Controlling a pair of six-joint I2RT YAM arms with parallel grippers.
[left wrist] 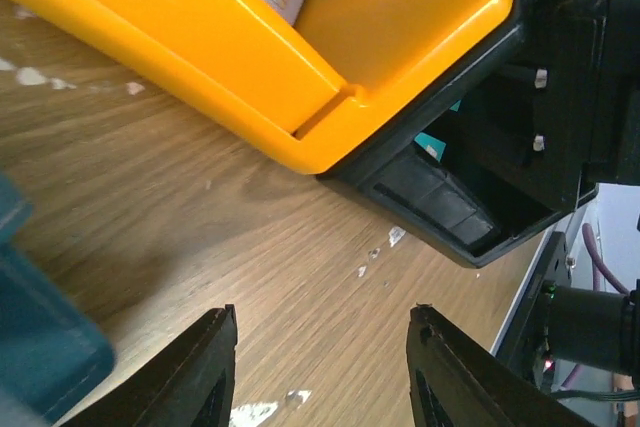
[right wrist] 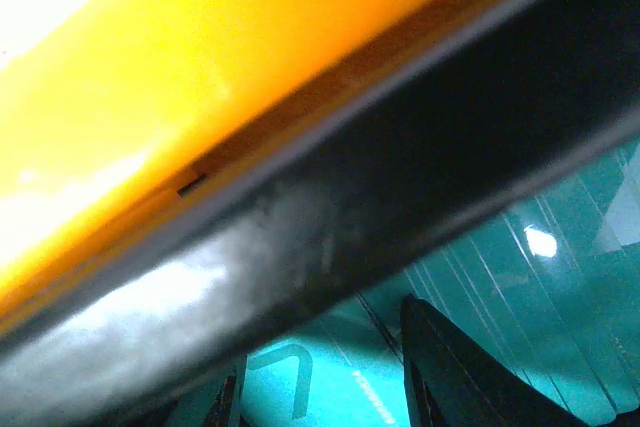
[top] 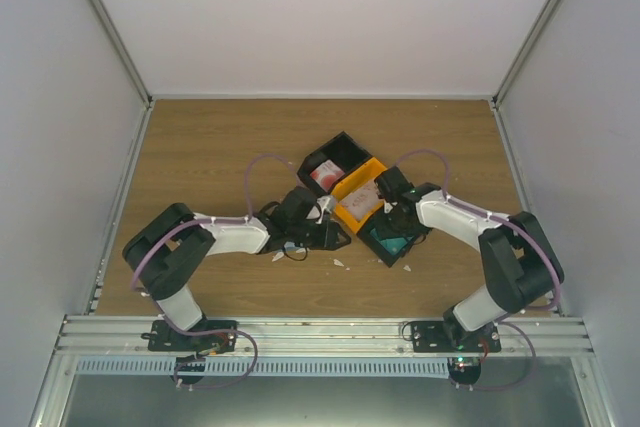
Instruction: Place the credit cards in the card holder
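Observation:
My left gripper stands open, with bare table between its fingers, just left of the bins. A blue card holder (left wrist: 45, 337) shows at the lower left of the left wrist view; in the top view the left arm mostly covers it. Over the near black bin (top: 392, 259), my right gripper reaches down with parted fingers, and teal cards (right wrist: 540, 277) lie below and between them. One right finger is partly behind the bin's black wall. Pale cards (top: 360, 201) lie in the orange bin, and a reddish card (top: 326, 175) in the far black bin.
The orange bin (left wrist: 420, 77) and both black bins stand in a slanted row, their walls close to both grippers. Small pale marks (left wrist: 255, 414) dot the table. Free wood (top: 220, 137) lies at the back left.

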